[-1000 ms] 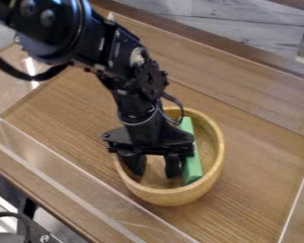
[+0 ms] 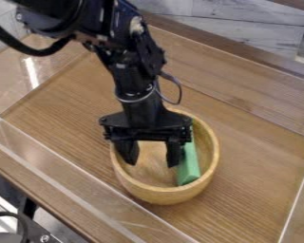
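Observation:
My black gripper (image 2: 152, 142) is open, its two fingers spread over the inside of a tan oval bowl (image 2: 165, 190) in the centre of the camera view. A green elongated object (image 2: 186, 167) lies along the right side of the bowl, partly hidden behind the right finger. I see nothing held between the fingers. The gripper's body hides the back of the bowl.
The wooden table (image 2: 250, 190) has clear room to the right and left of the bowl. A pale wooden wall (image 2: 262, 33) runs behind it. A black cable lies at the lower left corner.
My gripper has risen, moving up in the view from deeper in the bowl. The bowl and green object look nearly unmoved.

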